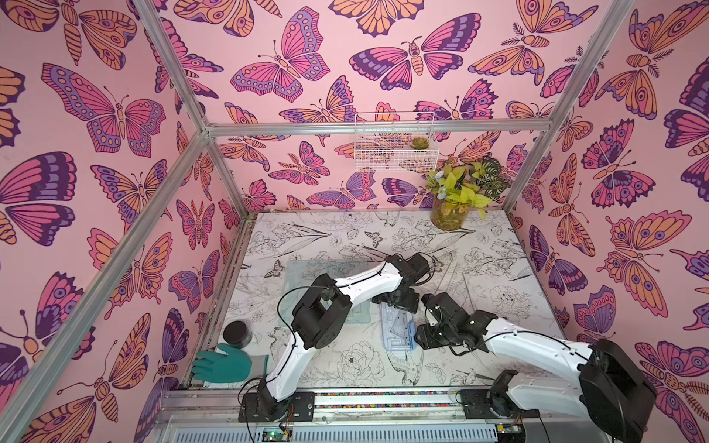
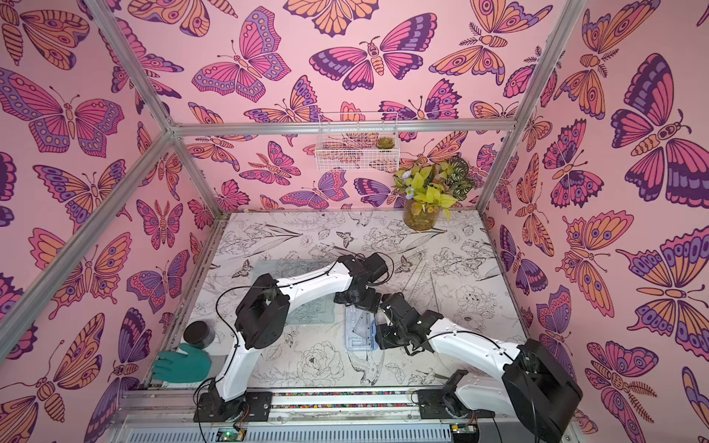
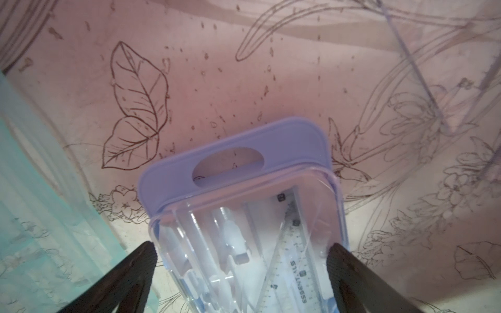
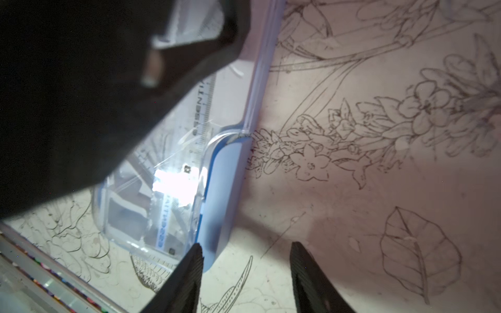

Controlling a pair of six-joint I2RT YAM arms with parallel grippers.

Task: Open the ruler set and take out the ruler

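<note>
The ruler set, a pale blue case [image 1: 398,330] with a clear lid, lies flat on the table, its lid down. In the left wrist view its lavender handle [image 3: 308,138] faces away, and a clear ruler [image 3: 289,250] shows under the lid. My left gripper stands open over the handle end, one finger at each side of the case. Along the case's right side, my right gripper is part open, nothing seen between its fingers; its left fingertip [image 4: 195,253] appears close to the blue edge [image 4: 224,182], contact unclear.
A translucent teal mat [image 1: 295,273] lies left of the case, partly under the left arm. Clear flat pieces [image 3: 417,73] lie beyond it. A green glove [image 1: 221,364] and black cylinder [image 1: 237,333] sit front left. A potted plant [image 1: 450,214] stands at the back.
</note>
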